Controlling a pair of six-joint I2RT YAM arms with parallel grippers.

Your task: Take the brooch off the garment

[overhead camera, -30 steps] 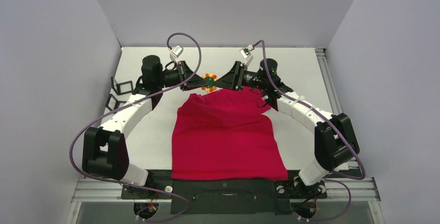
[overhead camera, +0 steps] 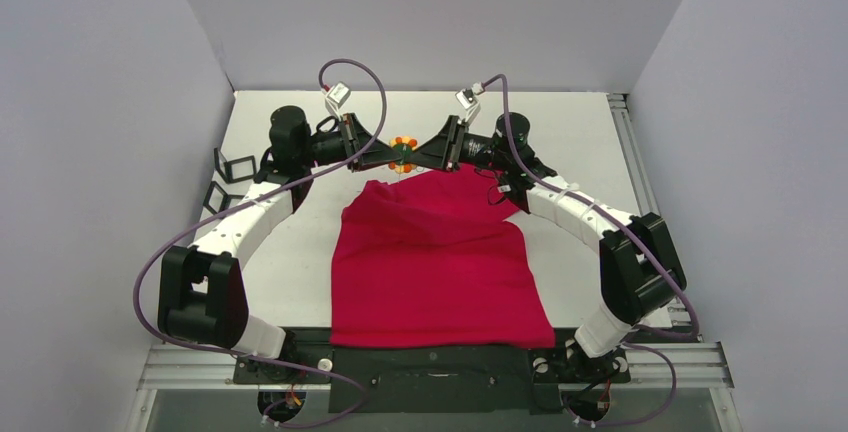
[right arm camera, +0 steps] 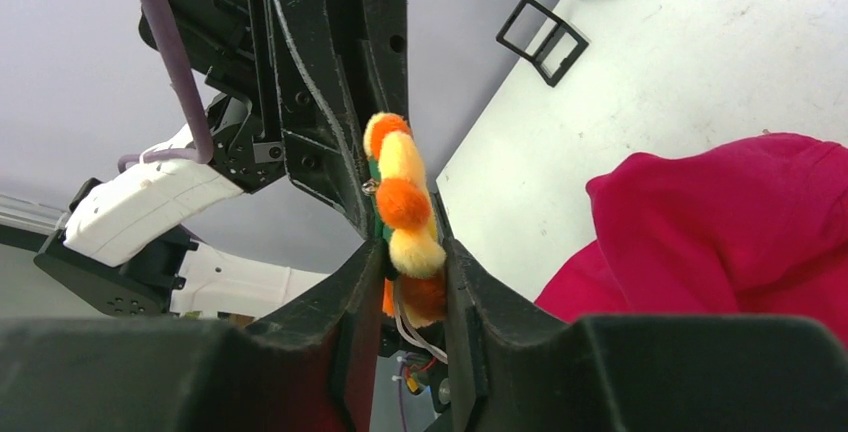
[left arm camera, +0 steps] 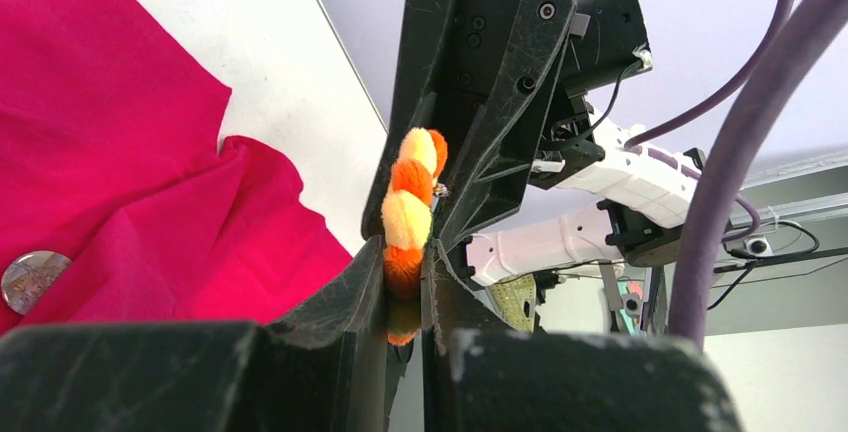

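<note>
The brooch point(overhead camera: 403, 141), a flower of orange and yellow pompoms round a green centre, is held up above the far end of the red garment point(overhead camera: 430, 277). My left gripper is shut on its edge. From the opposite side, my right gripper has its fingers around the brooch; the pompoms point(right arm camera: 405, 204) fill the gap, so whether the fingers press on it does not show. Pale strings point(right arm camera: 408, 327) hang below the pompoms in the right wrist view. No cloth shows between the left fingers.
On the garment, a round silvery disc point(left arm camera: 36, 280) shows in the left wrist view. Black frames point(overhead camera: 238, 169) stand at the table's left edge. White tabletop point(overhead camera: 290, 272) is bare on both sides of the garment. Both gripper tips are very close together.
The right gripper and arm have shifted slightly left, closer to the brooch and the left gripper. The brooch has risen slightly toward the back. The garment has stayed put.
</note>
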